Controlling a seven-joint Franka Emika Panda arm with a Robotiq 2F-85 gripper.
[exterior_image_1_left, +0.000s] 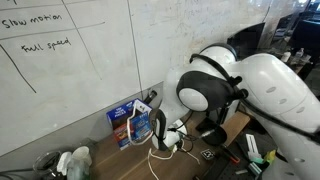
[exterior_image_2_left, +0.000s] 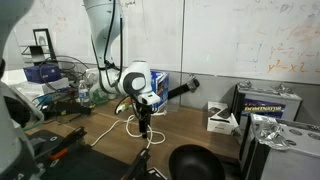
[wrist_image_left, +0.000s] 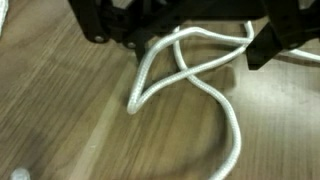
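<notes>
A white rope (wrist_image_left: 228, 108) lies on the brown wooden table, looping and crossing over itself in the wrist view. My gripper is open above it, with dark fingers on both sides and part of the rope running across the gap beneath them. Exterior view 2 shows more of the rope (exterior_image_2_left: 126, 125) spread loosely on the table below the gripper (exterior_image_2_left: 146, 108). Whether the fingertips touch the rope cannot be made out.
A black pan (exterior_image_2_left: 196, 160) sits toward the front right of the table. Behind stand a white box (exterior_image_2_left: 221, 118) and silver cases (exterior_image_2_left: 284, 143) in front of the whiteboard. In exterior view 1, a blue and red box (exterior_image_1_left: 128, 122) stands against the board.
</notes>
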